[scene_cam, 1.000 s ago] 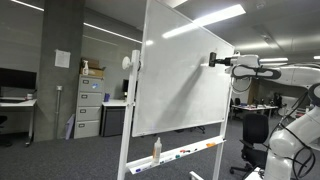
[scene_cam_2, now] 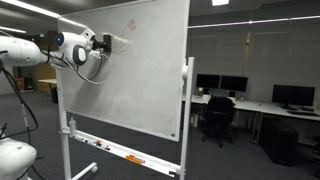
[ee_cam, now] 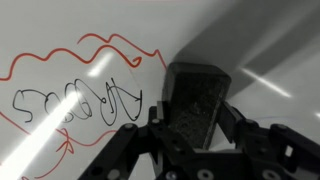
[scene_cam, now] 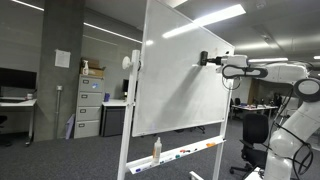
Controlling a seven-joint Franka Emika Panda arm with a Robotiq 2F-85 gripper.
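My gripper is shut on a black block-shaped eraser [ee_cam: 194,92], with one finger on each side of it. The eraser is at the upper part of the whiteboard [scene_cam: 175,95]; whether its whole face touches the surface is hard to tell. To its left in the wrist view are black handwriting [ee_cam: 85,105] and a red wavy line [ee_cam: 85,45]. In exterior view 2, faint red marks [scene_cam_2: 131,25] show near the board's top, right of the eraser [scene_cam_2: 107,42].
Along the board's lower edge, a tray [scene_cam: 172,160] carries a spray bottle [scene_cam: 157,150] and several markers. A black office chair [scene_cam: 254,135] stands near the arm's base. Desks with monitors [scene_cam_2: 292,96] are behind the board.
In exterior view 1, the gripper and eraser have shifted a little to the left across the upper board. The grip on the eraser looks unchanged.
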